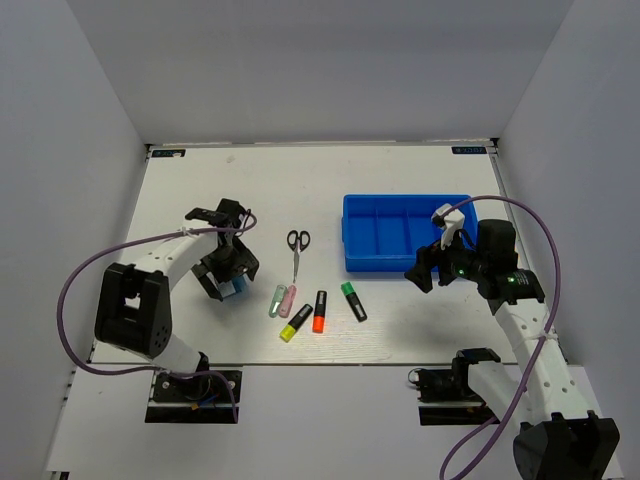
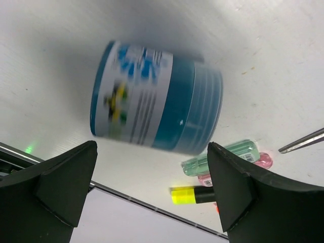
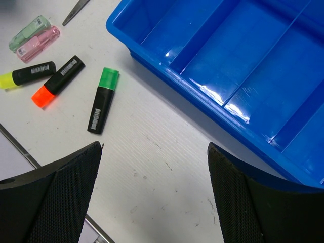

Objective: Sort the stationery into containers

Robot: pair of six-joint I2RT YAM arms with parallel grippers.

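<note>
A blue-labelled cylinder (image 2: 152,98) lies on its side below my open left gripper (image 1: 228,276), just beyond its fingers in the left wrist view. To its right lie a green bottle (image 1: 276,300), a pink bottle (image 1: 287,302), scissors (image 1: 296,250) and highlighters with yellow (image 1: 296,322), orange (image 1: 319,312) and green (image 1: 354,302) caps. The blue divided tray (image 3: 243,45) stands at the right of the table, empty in the compartments visible. My right gripper (image 1: 428,270) is open above the table at the tray's front right, holding nothing.
The back of the white table (image 1: 260,170) is clear, as is its front right. The front edge runs close below the highlighters. Grey walls enclose both sides and the back.
</note>
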